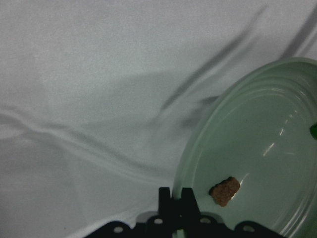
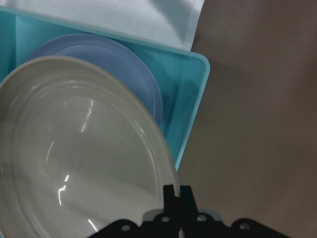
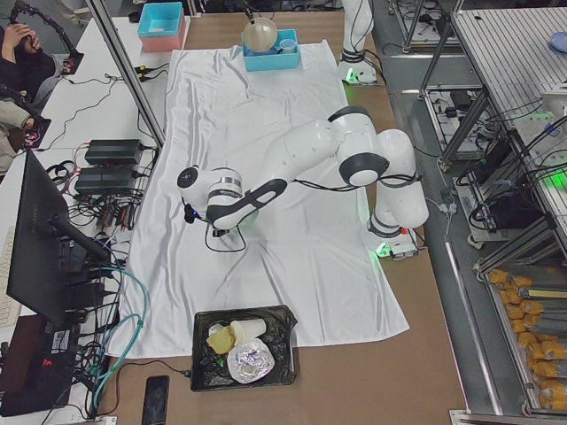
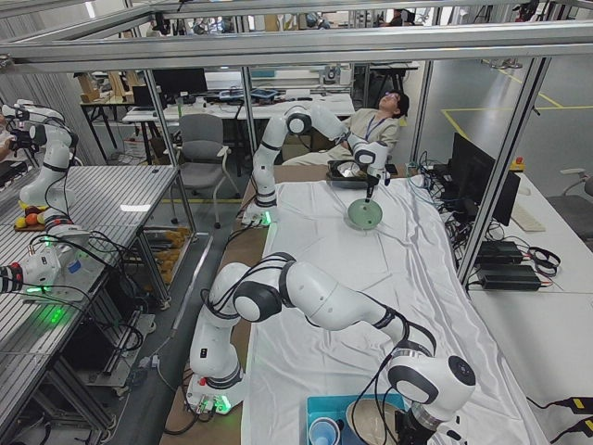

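A pale green plate [image 4: 365,214] with a brown lump [image 1: 225,191] and a bit of green on it is at my left gripper, which is shut on the plate's rim above the white cloth. My right gripper is shut on the rim of a cream plate [image 2: 79,144], over a blue bin [image 2: 185,94] that also holds a blue plate [image 2: 99,47] and a small cup [image 4: 323,433].
A black tray [image 3: 204,372] with foil, bread and a white cup sits at the near end of the cloth [image 3: 248,292]. A monitor [image 3: 35,248] and cables line the left. The middle of the cloth is clear.
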